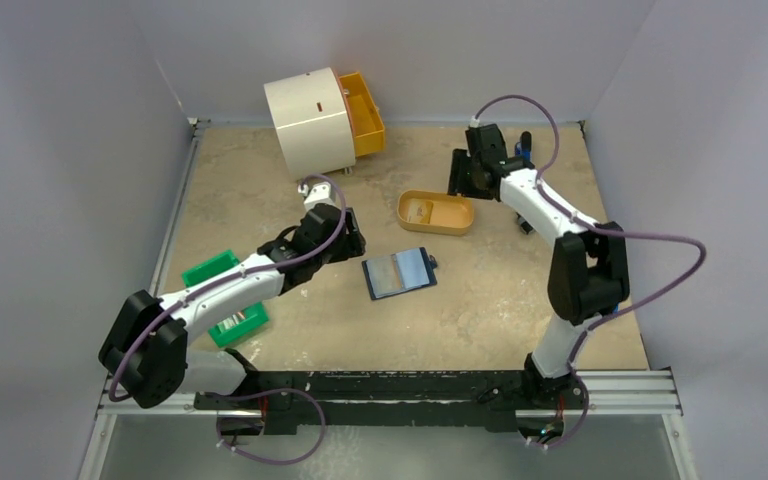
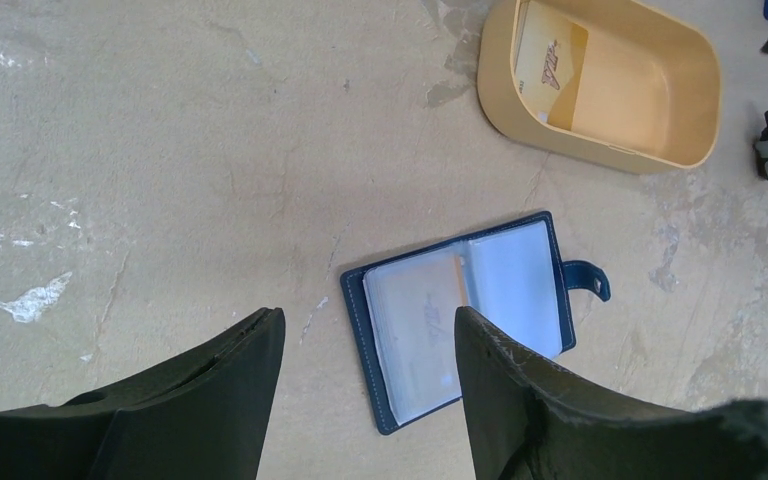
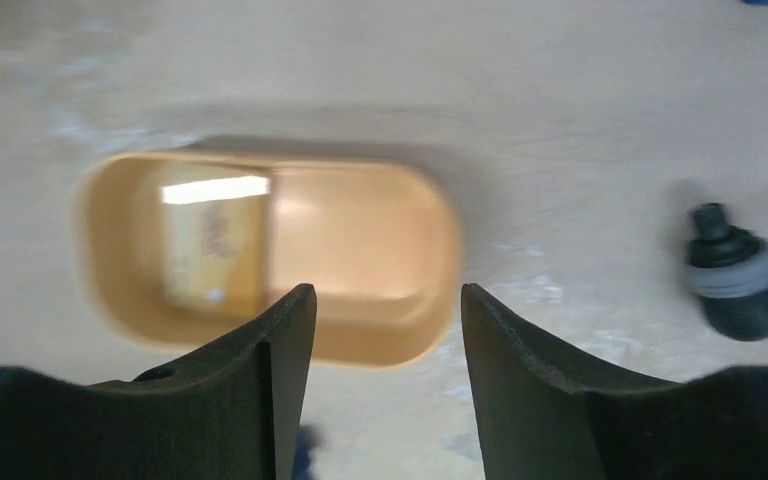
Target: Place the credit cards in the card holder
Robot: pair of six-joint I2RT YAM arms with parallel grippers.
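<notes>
The open card holder (image 2: 362,330), dark blue with clear and pale sleeves, lies flat at the table's middle. A tan tray (image 2: 600,152) stands beyond it, with a cream and yellow card (image 2: 545,62) in its left part. Whether more cards lie beneath cannot be told. My left gripper is open above the table left of the holder, nothing between its fingers. Over the tray's right side, my right gripper has its fingers apart and empty, with the tray (image 3: 360,230) below; that view is blurred.
A small dark bottle (image 3: 738,285) lies on its side right of the tray. Behind are a white rounded cabinet (image 1: 310,125) and its orange drawer (image 1: 363,115). At left, a green container (image 1: 210,268) is partly under the left arm. Table right of the holder is clear.
</notes>
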